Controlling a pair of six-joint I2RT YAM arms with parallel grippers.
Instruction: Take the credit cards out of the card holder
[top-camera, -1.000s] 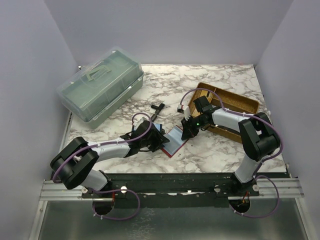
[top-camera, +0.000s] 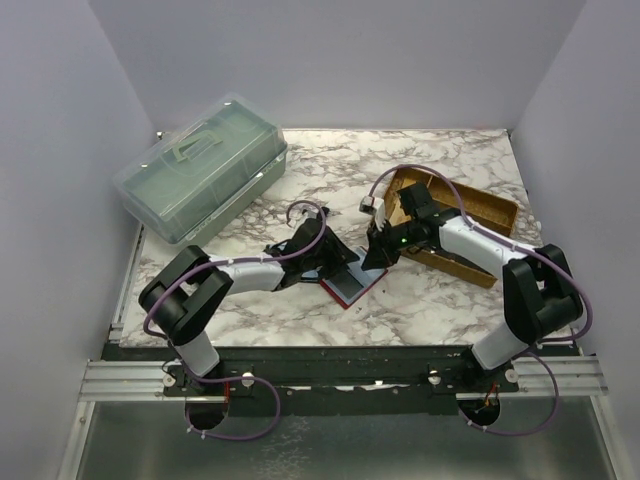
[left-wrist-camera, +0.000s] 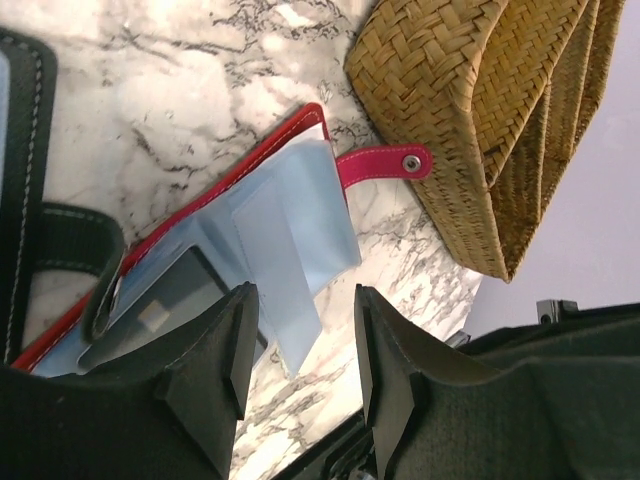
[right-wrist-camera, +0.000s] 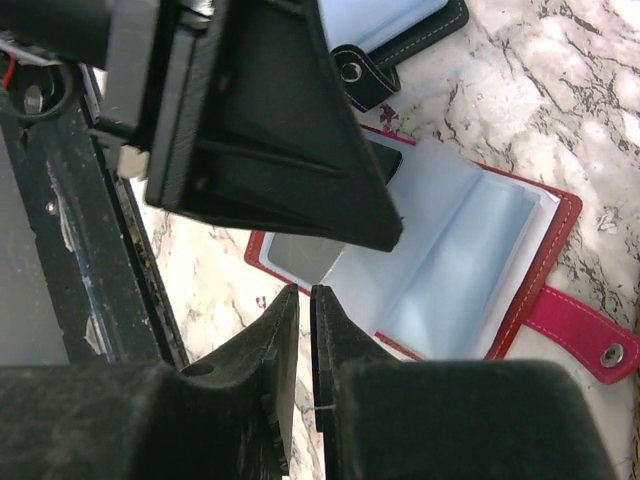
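Note:
A red-edged card holder (top-camera: 368, 280) lies open on the marble table, showing translucent plastic sleeves (right-wrist-camera: 455, 270) and a dark grey card (left-wrist-camera: 165, 310); its red snap strap (right-wrist-camera: 580, 335) sticks out. My left gripper hovers over the holder, fingers part open, nothing visible between them. My right gripper hangs over the holder's lower edge in its view, fingertips slightly apart with nothing visible between. A dark green case (left-wrist-camera: 30, 150) with a strap lies beside the holder.
A woven basket (top-camera: 480, 210) stands at the right, close to the holder. A clear lidded box (top-camera: 200, 170) sits at the back left. The middle back of the table is clear.
My left arm has moved rightward and toward the back over the holder. My right arm has shifted slightly right and is raised.

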